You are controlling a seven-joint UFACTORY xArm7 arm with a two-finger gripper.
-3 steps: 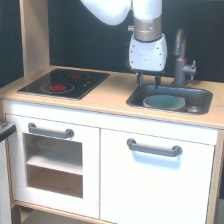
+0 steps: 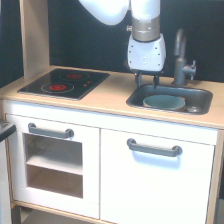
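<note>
My gripper points straight down above the countertop, by the left end of the sink. Its two dark fingers stand apart, and nothing shows between them. A teal, round dish lies in the sink basin, a little below and to the right of the fingers. Whether a fingertip touches the counter or sink rim is too small to tell.
Behind the basin rises a dark faucet. A black cooktop occupies the left of the counter. Underneath are a cabinet with an open-looking window and a closed white door with a dark handle.
The gripper has shifted very slightly to the left at most. The dish, faucet and cabinet doors look the same.
</note>
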